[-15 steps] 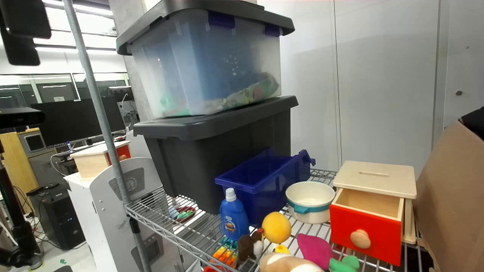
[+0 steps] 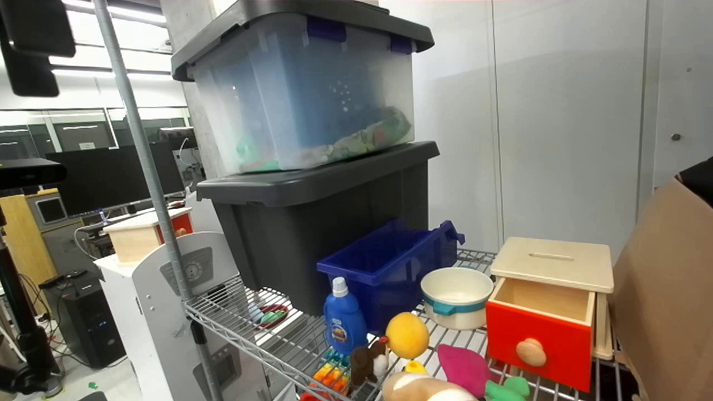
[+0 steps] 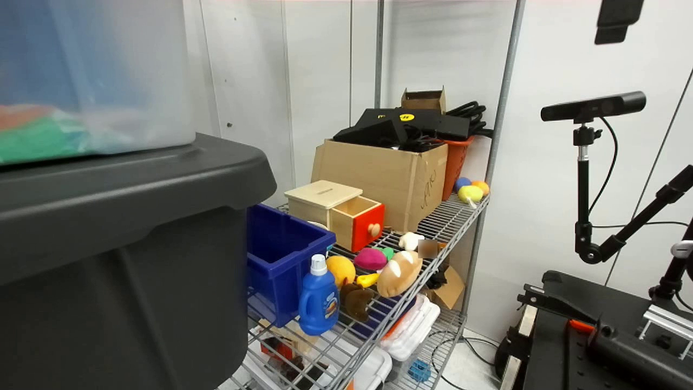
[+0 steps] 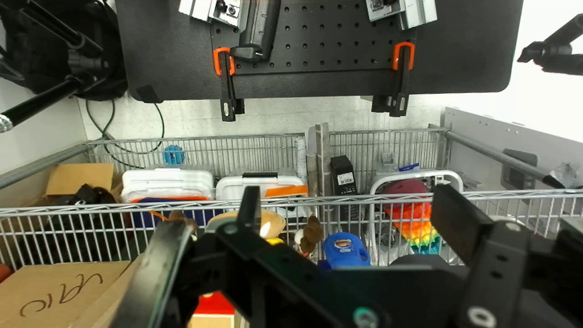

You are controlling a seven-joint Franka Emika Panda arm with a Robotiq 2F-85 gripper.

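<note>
In the wrist view my gripper stands open, its dark fingers (image 4: 250,210) far apart; both exterior views show only its fingertips, at the top edge. Nothing is held between them. The wire shelf lies beneath. A wooden box has its red drawer (image 2: 538,341) pulled out, and the part of the drawer's inside that shows is bare. Left of it sit a cream pot (image 2: 456,294) with a teal band and a blue bin (image 2: 394,267). In front are a blue detergent bottle (image 2: 345,321), an orange ball (image 2: 407,335), a pink plush (image 3: 370,259) and a bread-like plush (image 3: 399,274).
A dark storage tote (image 2: 321,234) with a clear bin (image 2: 307,100) on top fills one end of the shelf. A cardboard box (image 3: 370,170) stands beyond the wooden box. The shelf's wire front edge (image 4: 306,201) runs across the wrist view.
</note>
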